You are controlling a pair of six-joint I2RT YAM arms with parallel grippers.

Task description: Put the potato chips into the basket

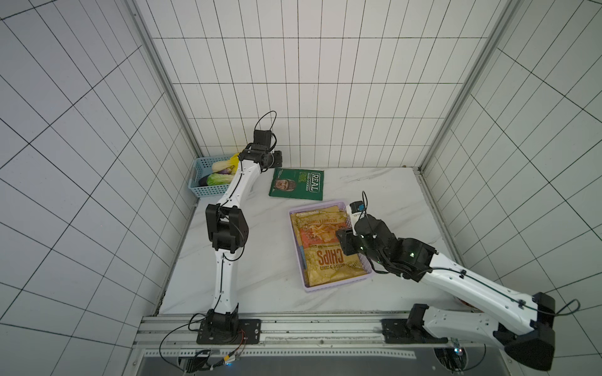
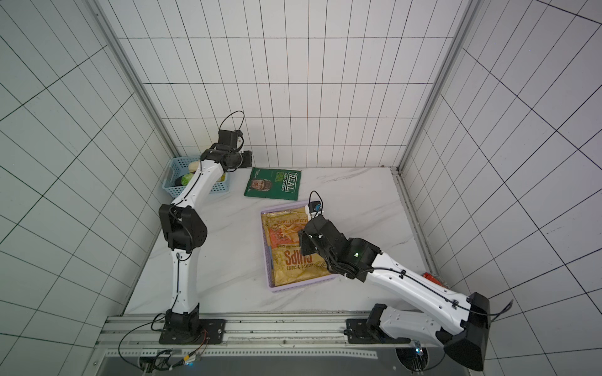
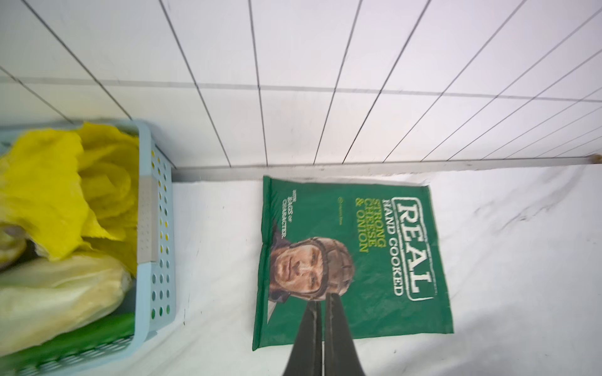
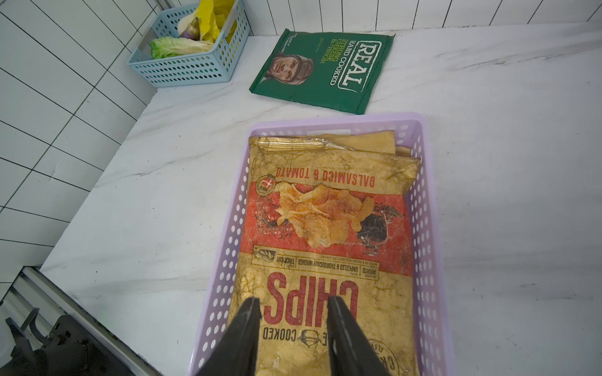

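The green chip bag (image 3: 357, 263) lies flat on the table by the back wall, right of the blue basket. My left gripper is shut, with nothing visible between its fingers; it hangs above the table near that bag, and the bag rests apart from it. A purple basket (image 4: 431, 250) in mid-table holds a gold and red chip bag (image 4: 326, 219), with more packaging beneath it. Over this basket is my right gripper, its fingers apart and empty. In the top left view the right arm covers part of the basket's right side.
The blue basket (image 3: 150, 269) at the back left is filled with vegetables and a yellow item (image 3: 69, 188). Bare marble table (image 4: 514, 188) lies to the right of the purple basket and to its left. Tiled walls close in the back and sides.
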